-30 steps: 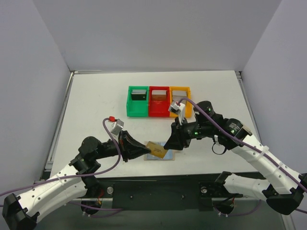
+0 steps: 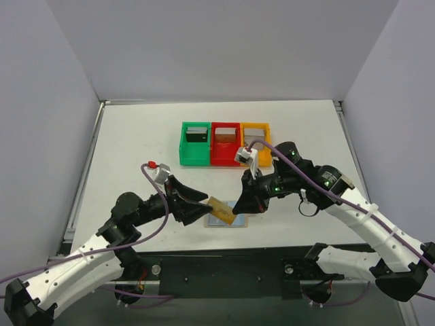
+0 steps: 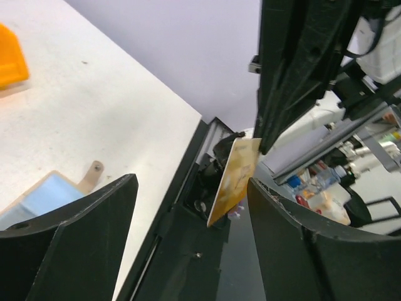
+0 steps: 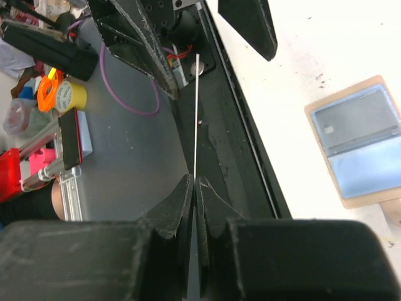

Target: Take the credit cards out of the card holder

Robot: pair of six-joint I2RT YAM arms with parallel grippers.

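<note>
A gold card (image 2: 222, 211) hangs in the air between my two grippers, its far end pinched in the shut right gripper (image 2: 235, 211). Seen edge-on in the right wrist view, the card (image 4: 197, 119) is a thin line rising from between the right fingertips. My left gripper (image 2: 209, 203) stands open at the card's other end; in the left wrist view its fingers (image 3: 109, 210) are wide apart and neither is touching the card (image 3: 237, 175). The card holder (image 4: 366, 166), with blue and grey panels and a tan border, lies on the table below, partly covered from above.
Behind the holder stand a green bin (image 2: 195, 157), a red bin (image 2: 225, 157) and a yellow bin (image 2: 268, 156), with cards or card-like blocks inside. The table's front edge runs close to the holder. Both sides of the white table (image 2: 129, 136) are largely clear.
The right gripper, open a second ago, has shut on the card. The left gripper has since opened and let go of it. The card has stayed in nearly the same place.
</note>
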